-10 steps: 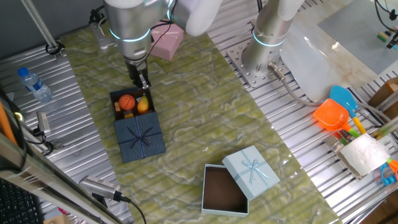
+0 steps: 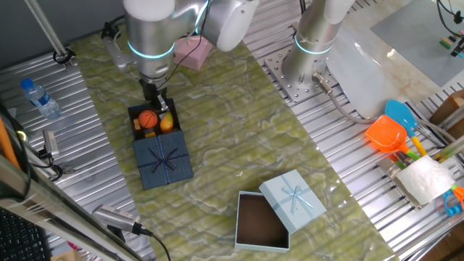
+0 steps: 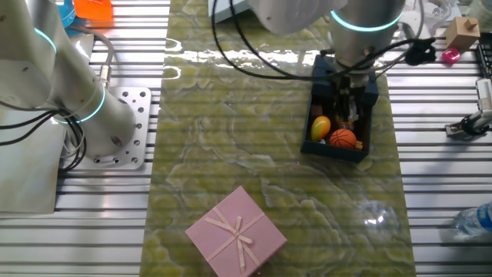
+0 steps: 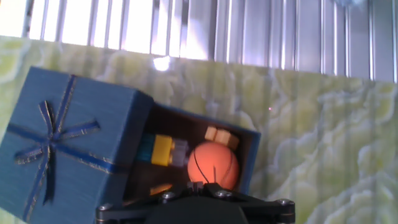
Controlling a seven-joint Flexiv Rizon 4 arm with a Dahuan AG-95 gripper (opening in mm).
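A dark blue gift box [image 2: 133,127] is partly uncovered, its bow-tied lid [image 2: 163,161] lying across one end. Inside the open part are an orange toy basketball [image 2: 148,119], a yellow-orange mango-like toy [image 2: 167,122] and small wooden and coloured blocks. My gripper [image 2: 162,109] points down over the open end, close to the mango-like toy. In the wrist view the gripper's two tips [image 4: 196,186] stand close together by the basketball [image 4: 213,165], with nothing visible between them. A yellow block [image 4: 161,150] lies nearer the lid. The gripper's body hides the box's lower part there.
A light blue box [image 2: 262,221] stands open and empty, its lid [image 2: 293,201] leaning against it. The pink gift box [image 3: 237,232] is closed. Toy shovels [image 2: 388,134] and a bottle [image 2: 40,98] lie off the green cloth. The cloth's middle is clear.
My gripper was just behind the box a second ago and is now over its open end in exterior view 1. The boxes and toys look unmoved.
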